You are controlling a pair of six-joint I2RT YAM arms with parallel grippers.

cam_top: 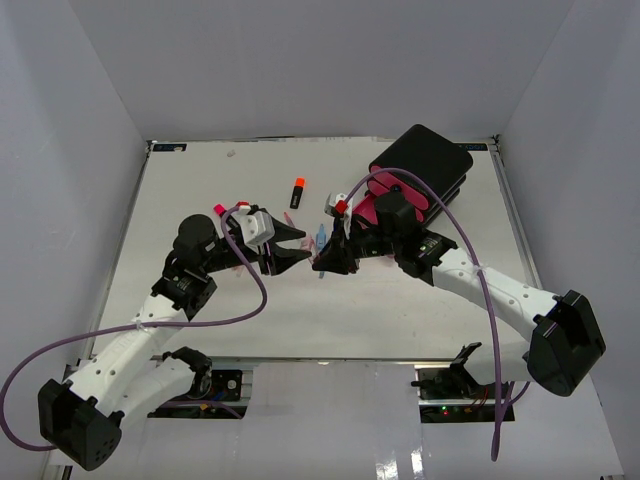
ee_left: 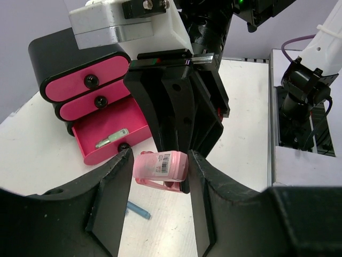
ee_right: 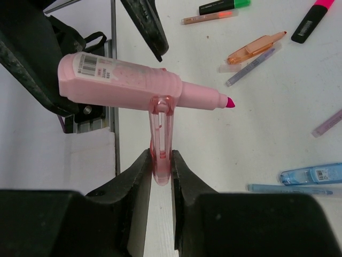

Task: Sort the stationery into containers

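Observation:
A pink highlighter (ee_right: 120,83), its magenta tip bare, is held up off the table. My right gripper is shut on a clear pink piece that joins its barrel. In the left wrist view the highlighter's end (ee_left: 160,167) lies between the fingers of my left gripper, which are spread apart around it. A gap shows beside one left finger (ee_right: 147,27). The black organizer's lowest pink drawer (ee_left: 104,128) stands pulled out, with a pale pen (ee_left: 112,138) inside. Two upper drawers are closed.
Loose on the table lie an orange highlighter (ee_right: 256,49), a blue highlighter (ee_right: 312,174), a blue pen (ee_right: 288,189), a purple pen (ee_right: 327,123) and black markers with a green cap (ee_right: 224,6) or pink cap (ee_right: 312,21). The front tabletop is mostly clear.

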